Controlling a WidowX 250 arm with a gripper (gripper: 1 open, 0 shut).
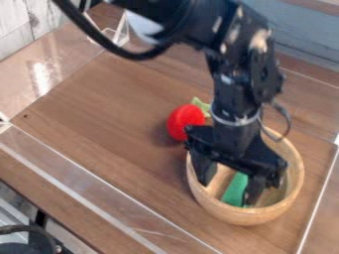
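My black gripper (pixel 235 171) is down inside the wooden bowl (pixel 228 210) at the right, its open fingers on either side of a green block (pixel 236 190) lying in it. The block is partly hidden behind the gripper; whether the fingers touch it I cannot tell. A red round object (pixel 185 120) sits on the table just behind and left of the bowl, with a bit of green beside it, partly hidden by the arm.
The wooden table (pixel 99 129) is clear across its left and middle. Clear plastic edging runs along its left and front edges. A wall stands behind at the back.
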